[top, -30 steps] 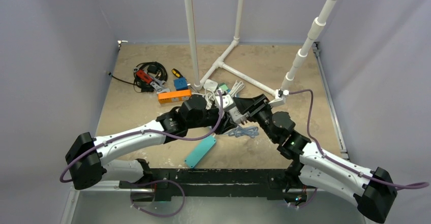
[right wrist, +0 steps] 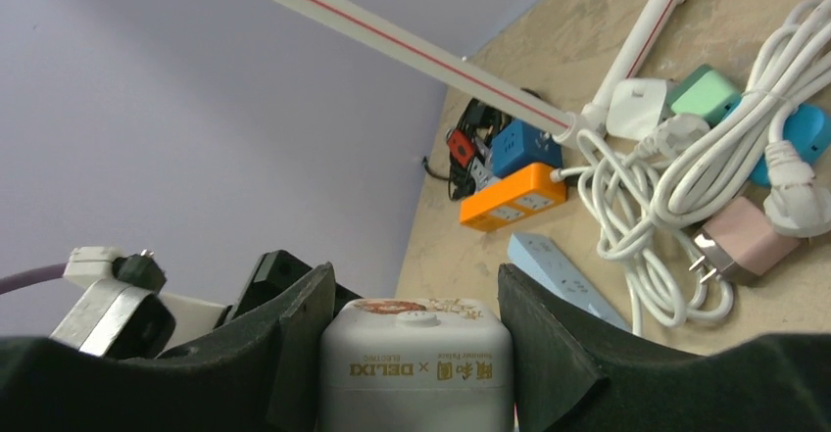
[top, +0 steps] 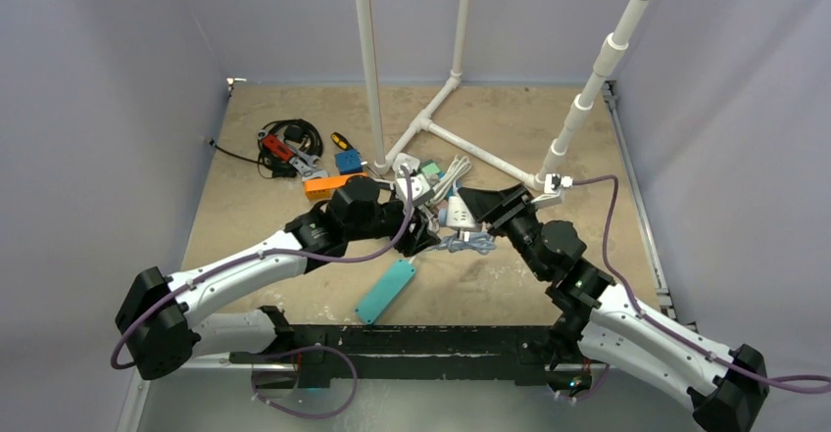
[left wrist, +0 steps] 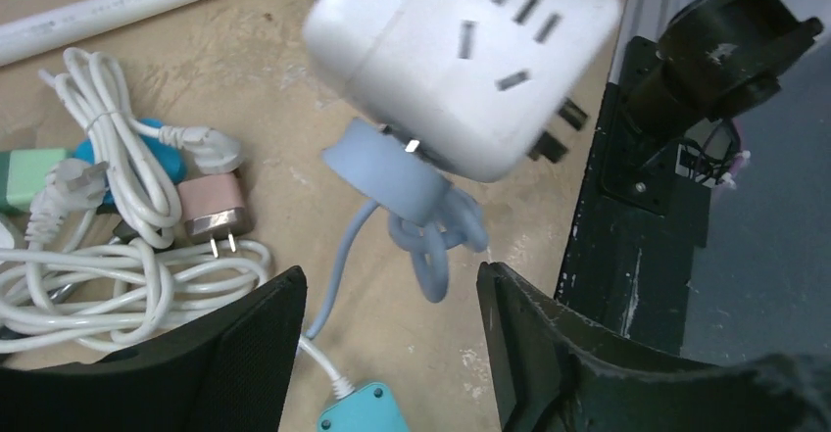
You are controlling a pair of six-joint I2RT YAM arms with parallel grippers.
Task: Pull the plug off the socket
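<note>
The white socket block [left wrist: 480, 45] is up off the table, its slotted face showing in the left wrist view. My right gripper is shut on this block; its printed top shows between the fingers. A blue-grey plug [left wrist: 387, 169] hangs at the block's side, tilted, with bits of metal prong showing in the narrow gap between them. Its grey cord [left wrist: 431, 246] is bundled below. My left gripper stands part open, its fingertips short of the plug and nothing gripped between them.
White coiled cords [left wrist: 137, 285], a pink charger [left wrist: 213, 207] and a green adapter [right wrist: 708, 94] lie behind the grippers. An orange power strip [top: 333, 186] sits left, a teal strip [top: 385, 292] in front. White pipes [top: 480, 153] stand at the back.
My left gripper has drawn back to the left, away from the socket block and plug. The right gripper has shifted slightly right with the block, whose slotted face now shows more fully.
</note>
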